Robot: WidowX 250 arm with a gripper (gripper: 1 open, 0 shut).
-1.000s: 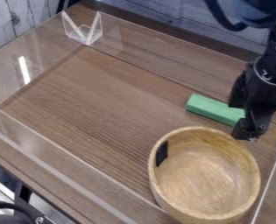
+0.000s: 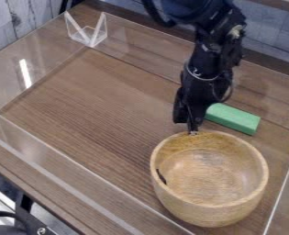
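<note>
My black gripper (image 2: 190,119) hangs in the middle right, low, just above the back rim of a large tan bowl (image 2: 208,188); its fingers look close together, though they are dark and hard to make out. A green block (image 2: 232,120) lies on the table behind the bowl, right of my gripper, its left end partly hidden by it.
A clear plastic corner piece stands at the back left. The wooden table (image 2: 85,110) is clear across its left and middle. A dark cable lies at the bottom left edge.
My arm has swung left from the right side to the bowl's back rim. The green block appears shifted right and the bowl slightly moved.
</note>
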